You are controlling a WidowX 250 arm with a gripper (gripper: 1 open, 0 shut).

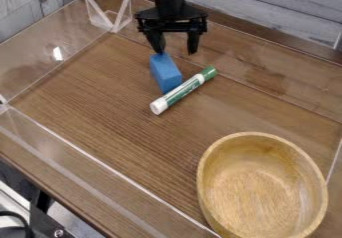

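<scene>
My black gripper (175, 42) stands open at the back of the wooden table, its fingers pointing down just behind a blue block (166, 72). The block lies near the middle of the upper half. A white tube with one green end lies diagonally to the right of the block. Nothing shows between the fingers.
A large round wooden bowl (261, 187) fills the lower right. Clear plastic walls edge the table at the left, with white walls behind. The table's centre left and right are clear.
</scene>
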